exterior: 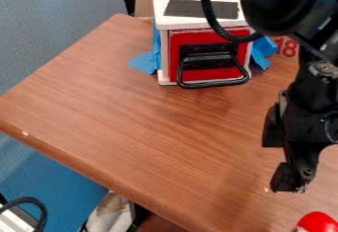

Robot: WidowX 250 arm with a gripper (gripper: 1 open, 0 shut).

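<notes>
My black gripper (288, 162) hangs at the right side of the view, fingers pointing down over the wooden table (119, 137); whether it is open or shut is unclear from this angle. A white and red box (199, 41) with a black handle (211, 78) on its red front stands at the back, taped with blue tape (145, 60). A round red object (317, 223) is partly in view at the lower right corner, below and right of the gripper.
The left and middle of the table are clear. Past its left edge lie a blue floor area and grey surface. A black cable loop (40, 211) is at the lower left.
</notes>
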